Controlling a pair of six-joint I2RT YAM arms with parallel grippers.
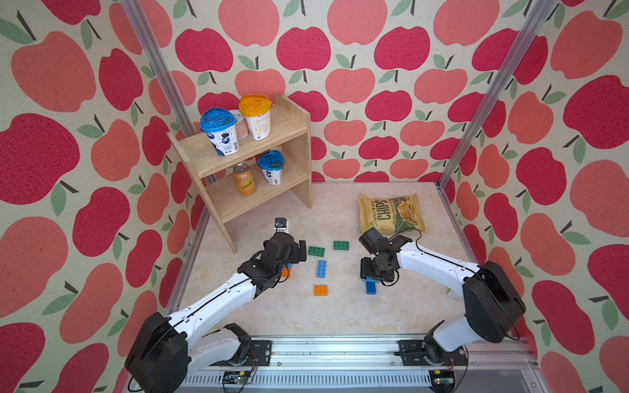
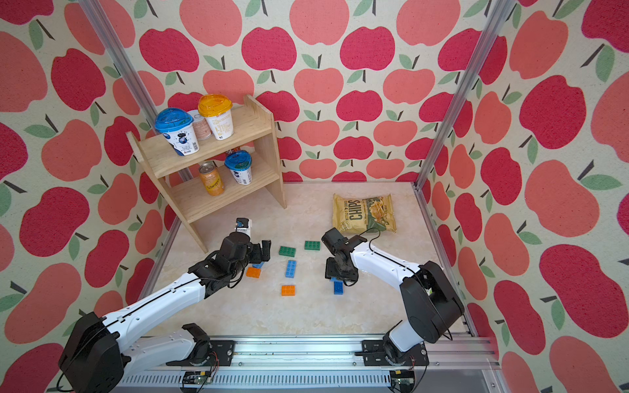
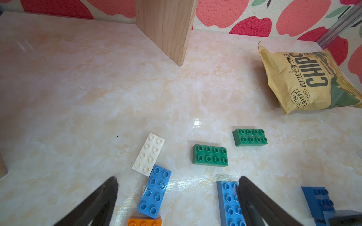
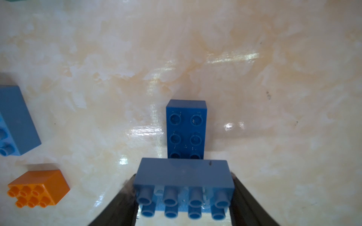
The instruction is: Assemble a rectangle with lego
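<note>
My left gripper is open and empty, raised above a blue brick (image 3: 154, 191) that touches a white brick (image 3: 148, 154) and meets an orange brick (image 3: 144, 222). On the right, a blue brick (image 4: 184, 171) lies crosswise between the fingers of my right gripper, one finger close against each end. It overlaps the near end of a dark blue brick (image 4: 186, 128) and looks higher than it. Whether the fingers grip it cannot be told. Two green bricks (image 3: 210, 154) and another blue brick (image 1: 321, 268) lie between the arms.
A single orange brick (image 1: 320, 290) sits nearer the front edge. Behind the right arm lies a chips bag (image 1: 391, 213). The wooden shelf (image 1: 262, 190) with tubs and a can stands at the back left. Front table area is otherwise clear.
</note>
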